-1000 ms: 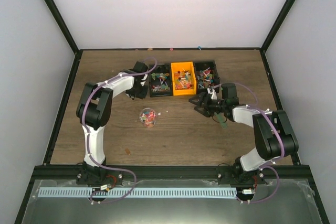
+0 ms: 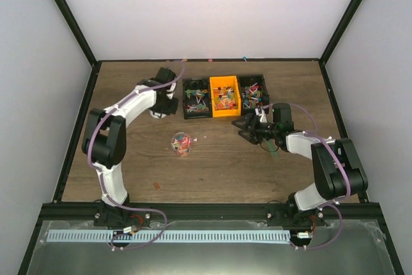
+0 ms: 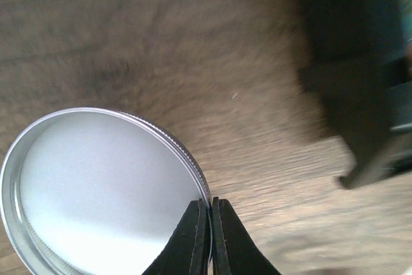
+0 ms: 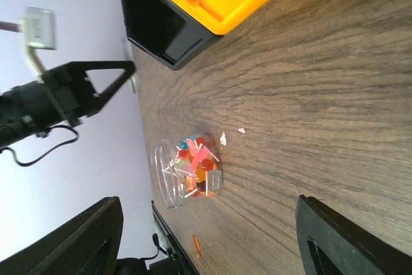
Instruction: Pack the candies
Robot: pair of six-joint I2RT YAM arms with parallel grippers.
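Observation:
A round, pale lid with a shiny, silvery rim has its edge between the tips of my left gripper, which is shut on it. From above, only a sliver of this lid (image 2: 156, 114) shows beside the left fingers, left of the bins. The clear jar (image 2: 181, 144) stands uncovered on the table, filled with colourful candies; in the right wrist view its candies (image 4: 198, 167) show through the wall. My right gripper (image 2: 243, 129) is open, its fingers wide apart and empty, over the table in front of the right-hand bin.
Three bins stand in a row at the back: a black left bin (image 2: 197, 109), an orange middle bin (image 2: 225, 113) and a black right bin (image 2: 253, 76), each with candies inside. White scraps (image 4: 223, 138) lie beside the jar. The front middle table (image 2: 212, 172) is mostly clear.
My left gripper and its arm have shifted slightly left and back, with the lid coming along. The right gripper, jar and bins look the same.

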